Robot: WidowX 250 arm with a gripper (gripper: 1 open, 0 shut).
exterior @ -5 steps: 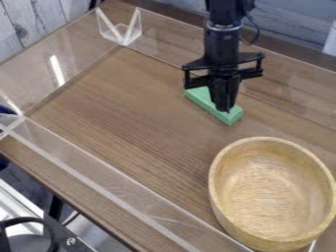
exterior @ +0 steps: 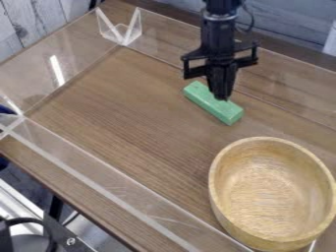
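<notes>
The black arm comes down from the top of the view, its gripper (exterior: 215,84) just over a green bar (exterior: 211,104) lying diagonally on the wooden table (exterior: 112,128). The gripper looks narrow and dark; whether anything is between its fingers is hard to make out. The bar rests on the table.
A large round tan bowl (exterior: 268,193) fills the lower right. A clear, pointed holder (exterior: 120,27) stands at the back left. The left and middle of the table are otherwise bare. A black object with cables lies at the lower left corner.
Compared with one second ago, the gripper is not as far forward over the green bar. The bar looks unmoved.
</notes>
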